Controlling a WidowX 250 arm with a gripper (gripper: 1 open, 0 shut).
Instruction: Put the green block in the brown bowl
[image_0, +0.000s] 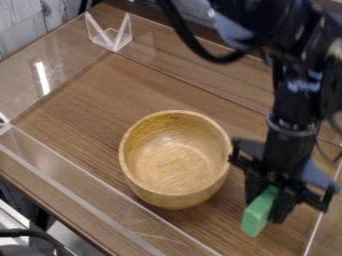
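Observation:
The green block (255, 216) is gripped at its upper end by my gripper (269, 203), its lower end sticking out below the fingers. It leans slightly, and its upper part is hidden by the fingers. To the left, the brown bowl (128, 165) stands on the table, and its inside looks empty. Block and gripper are just right of the bowl's lower right rim, outside it. How far the block is above the table is hard to tell.
A clear plastic corner piece stands at the far upper left. Dark cables (30, 240) lie at the lower left corner. The wooden table (80, 110) is bare left of and behind the bowl.

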